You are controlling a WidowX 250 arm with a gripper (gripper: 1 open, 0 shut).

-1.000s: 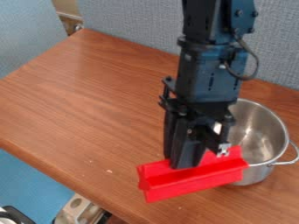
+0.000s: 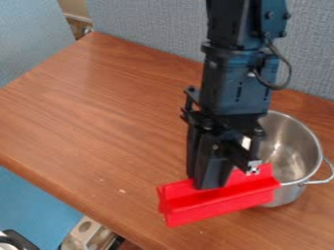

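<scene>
The dark robot gripper (image 2: 225, 162) hangs over the front right of the wooden table, pointing down at a red block (image 2: 209, 203). The block lies horizontally at the fingertips, in front of a steel pot (image 2: 299, 146) with a side handle. The fingertips are largely hidden against the block, so whether they grip it cannot be told. The arm covers part of the pot.
The wooden table (image 2: 104, 117) is clear on the left and middle. A grey padded wall stands behind it. A blue surface and some hardware lie past the front left edge.
The gripper and red block have shifted very slightly right since a second ago.
</scene>
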